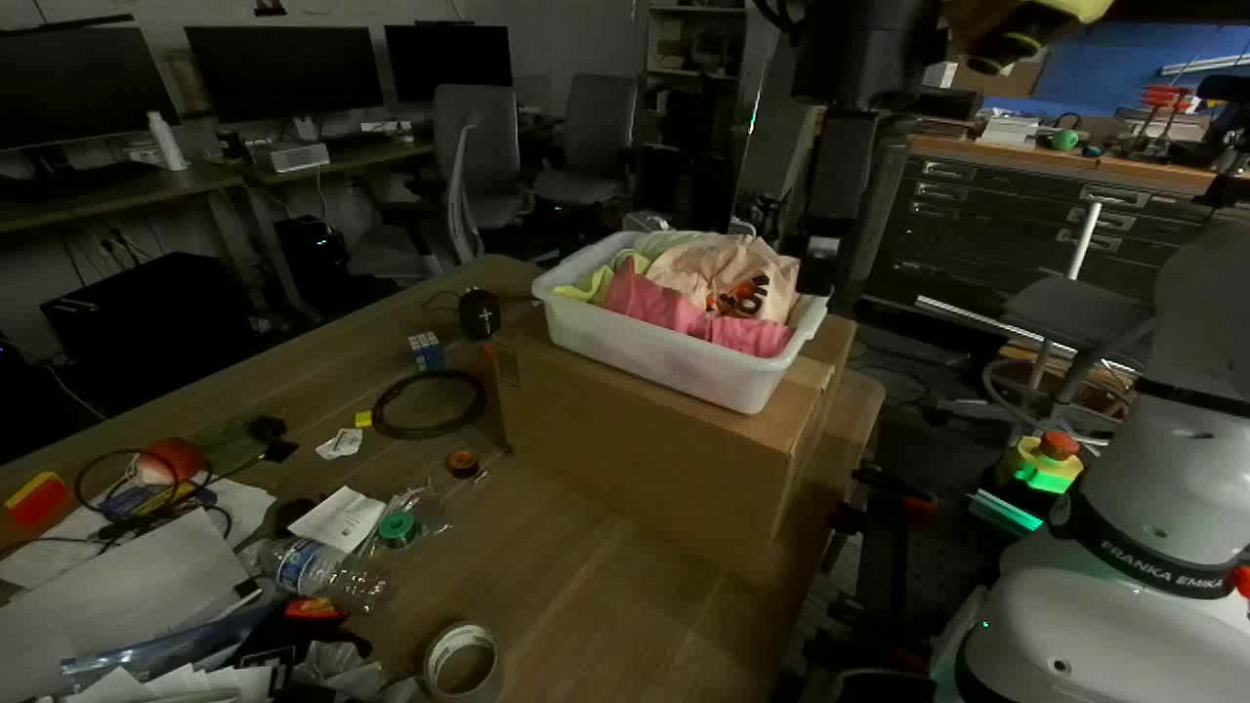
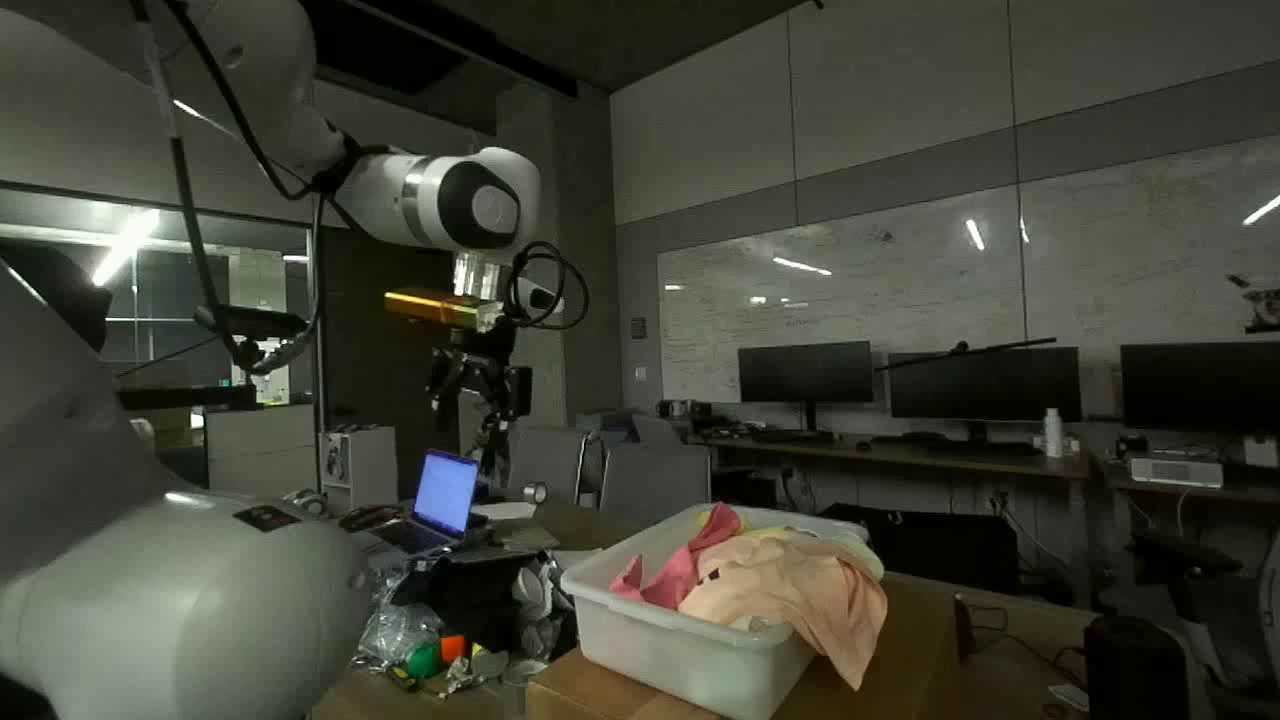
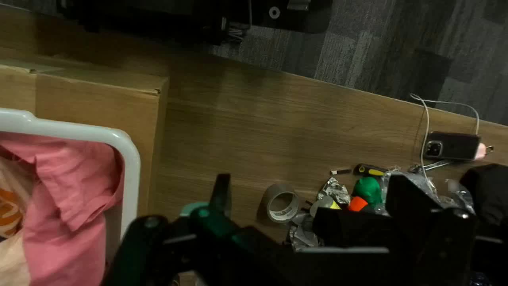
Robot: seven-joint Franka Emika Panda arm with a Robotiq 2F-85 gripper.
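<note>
My gripper is open, its dark fingers spread wide with nothing held between them. In exterior view 2 the gripper [image 2: 482, 414] hangs in the air, to the left of and higher than a white plastic bin [image 2: 690, 654]. Cloth is heaped in the bin: a pink piece [image 1: 662, 307], a peach piece with dark and orange print [image 1: 727, 269] and a yellow-green piece [image 1: 582, 287]. Part of the peach cloth drapes over the rim in exterior view 2. The bin stands on a cardboard box [image 1: 633, 469]. Only one corner of it shows in the wrist view.
Below the gripper lie a tape roll [image 3: 283, 204], a green object [image 3: 367, 190] and a phone [image 3: 452, 145] with a white cable. A laptop [image 2: 444, 494] stands open behind. Bare tabletop [image 3: 228, 128] shows between box and clutter. A water bottle [image 1: 322, 572] lies among papers.
</note>
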